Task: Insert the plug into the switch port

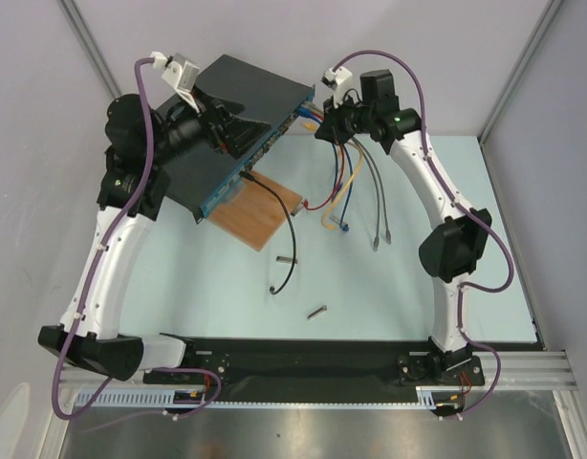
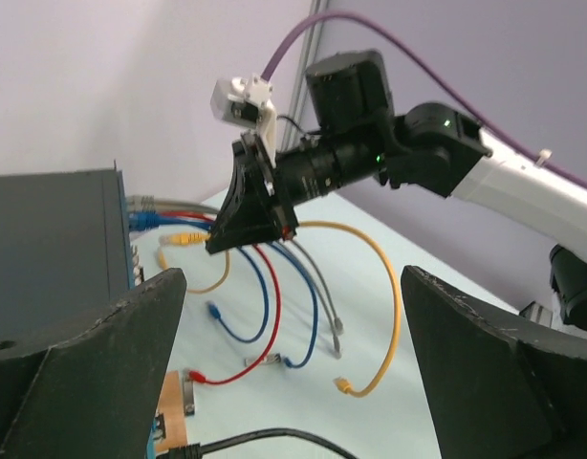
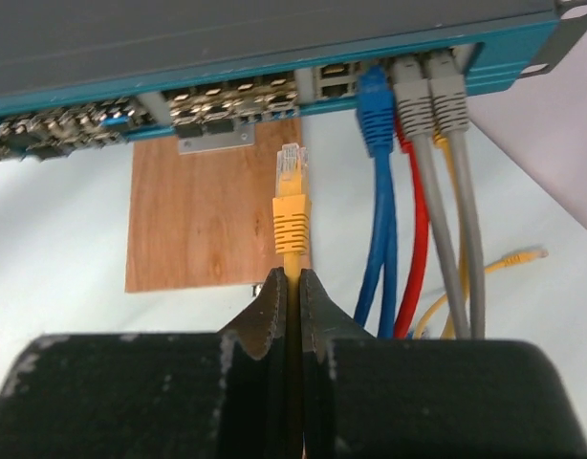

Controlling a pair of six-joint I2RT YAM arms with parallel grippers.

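Just behind its yellow plug, my right gripper is shut on the yellow cable, and the clear tip points at the switch. The teal-edged switch has a row of ports; a gap separates the plug from them in the right wrist view. The left wrist view shows the yellow plug beside the switch's port side. Over the top of the switch, my left gripper stands open, and its wide-spread fingers have nothing between them.
Blue, grey and red cables are plugged in at one end of the switch, close to the plug. A black cable hangs from the front. A wooden board lies below; the table's right side is clear.
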